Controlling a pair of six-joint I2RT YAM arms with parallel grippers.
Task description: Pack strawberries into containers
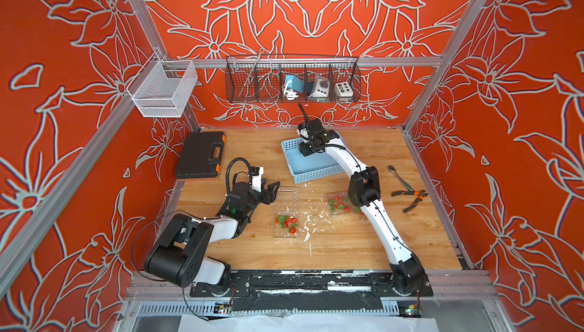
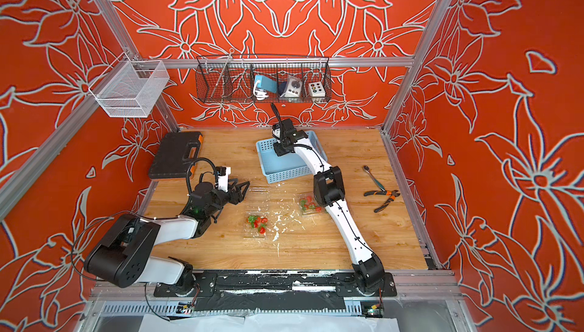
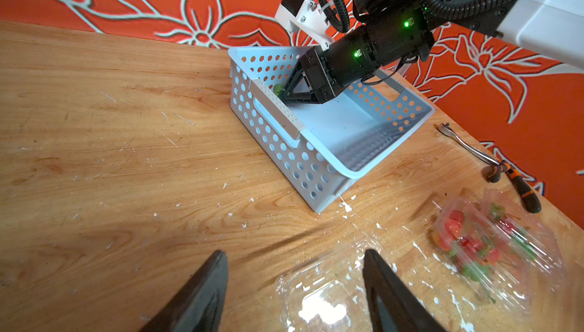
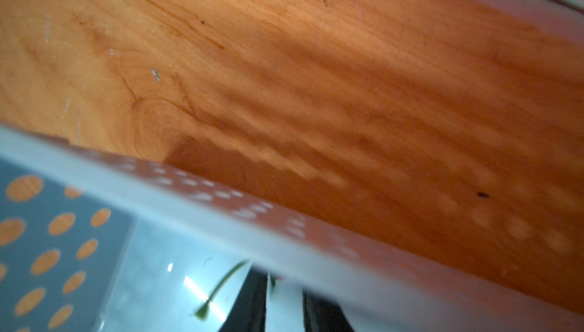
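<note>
The blue basket stands at the back middle of the table. My right gripper reaches inside by its far wall, fingers a little apart. A strawberry's green stem shows by those fingers; the basket rim hides most of the fruit. My left gripper hangs over the table, its fingers apart. An empty clear container shows in the gap; contact cannot be told. A clear container of strawberries sits at front centre. Strawberries in clear packs lie to the right, partly under the right arm.
Pliers and a ratchet lie at the right. A black case stands at the back left. White flecks are scattered mid-table. The front left table is clear beside the left arm.
</note>
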